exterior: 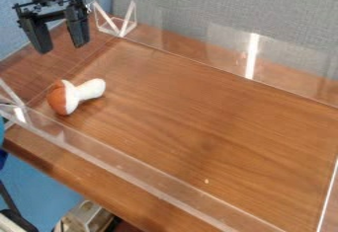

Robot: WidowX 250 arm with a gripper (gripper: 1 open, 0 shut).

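Observation:
My gripper [61, 38] hangs at the upper left, fingers pointing down and apart, with nothing between them. Below it and slightly right, a toy mushroom [71, 96] with a brown-red cap and a white stem lies on its side on the wooden table [199, 117].
Clear plastic walls [251, 56] border the table, with white corner brackets [117, 19] at the back left and left edge. The middle and right of the table are empty. A sliver of a blue object [3, 155] shows at the left edge.

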